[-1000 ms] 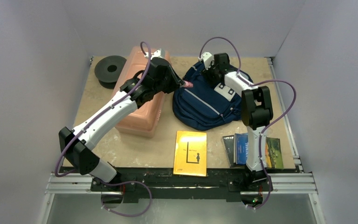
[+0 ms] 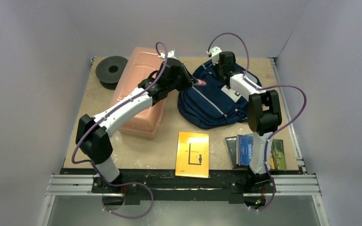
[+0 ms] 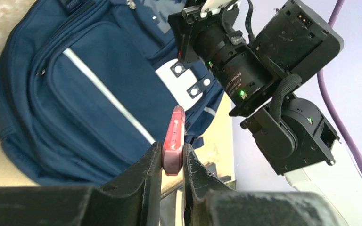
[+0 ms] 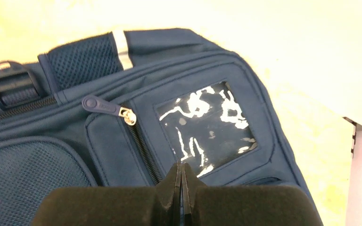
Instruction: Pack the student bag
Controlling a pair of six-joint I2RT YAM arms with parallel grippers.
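Observation:
The navy student bag lies flat on the table. In the right wrist view its front pocket zipper runs down from a metal slider with a fabric pull tab, beside a clear window. My right gripper is shut, its fingertips meeting with nothing between them. The pocket edge beside the zipper lies outside them. At the bag's far left side, in the top view, my left gripper is shut on a slim pink object, held above the bag.
A translucent peach box stands left of the bag, with a black round spool to its left. A yellow book lies at the front middle. Several books, one blue, lie front right, partly under the right arm.
My right gripper closed at the pocket edge beside the zipper but didn't catch it between its fingers. The zipper's two tooth rows, earlier parted, look together. The left arm has moved rightward.

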